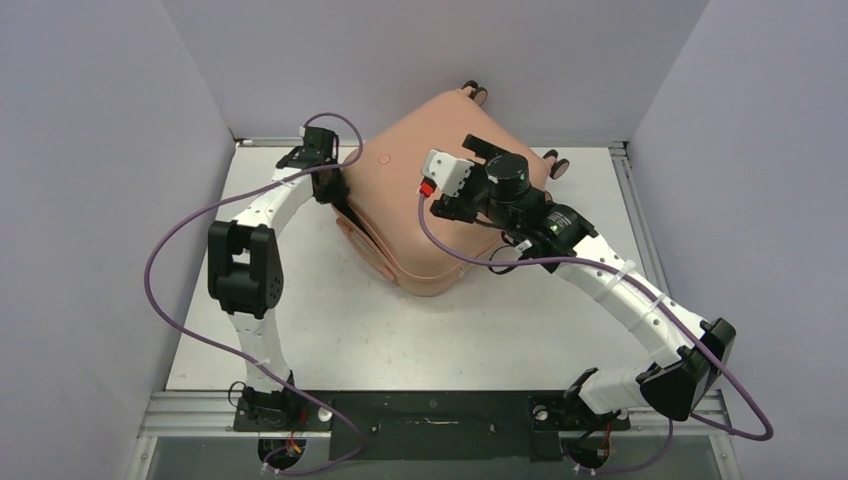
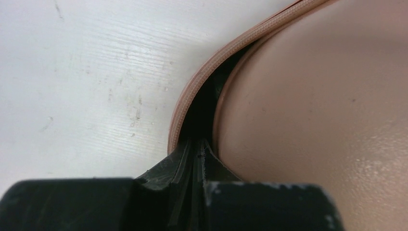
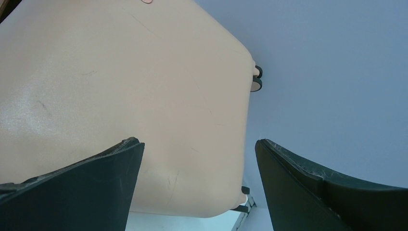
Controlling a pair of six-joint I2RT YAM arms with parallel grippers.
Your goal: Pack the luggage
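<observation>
A pink suitcase (image 1: 420,160) lies tilted at an angle on the white table, with a dark gap along its front-left zipped edge (image 2: 202,79). My left gripper (image 1: 333,195) is at that gap; in the left wrist view its shut fingertips (image 2: 185,159) are inside the opening between zipper band and pink shell (image 2: 308,96), with nothing visible held. My right gripper stands open above the suitcase's upper face, nothing between its fingers.
The suitcase's wheels (image 1: 555,165) point toward the back and right. Grey walls surround the table (image 1: 400,350), whose front and left parts are clear. Purple cables loop over both arms.
</observation>
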